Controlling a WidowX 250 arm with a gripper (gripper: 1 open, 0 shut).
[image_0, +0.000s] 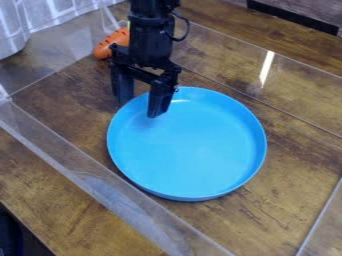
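My black gripper hangs at the upper middle, fingers apart and open, over the back left rim of a blue round plate. Nothing shows between its fingers. An orange object lies behind the arm at the upper left, partly hidden by it.
Bare wooden tabletop is free to the right and at the front. A clear transparent wall or edge runs along the left side, with plastic at the top left corner.
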